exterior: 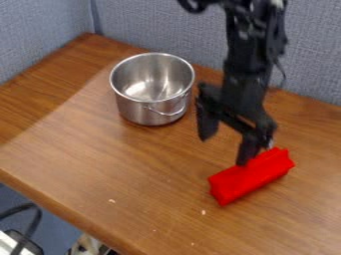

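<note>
My black gripper [230, 127] reaches down from the top right over the red block [242, 182], its fingers open, one near the block's upper side. The red block lies tilted diagonally on the wooden table at the lower right. A steel pot [147, 92] stands at the upper left, to the left of the gripper.
The wooden table [94, 189] is otherwise bare on the left and in the front. A grey wall [147, 25] runs along the back. Cables and hardware show at the bottom left corner.
</note>
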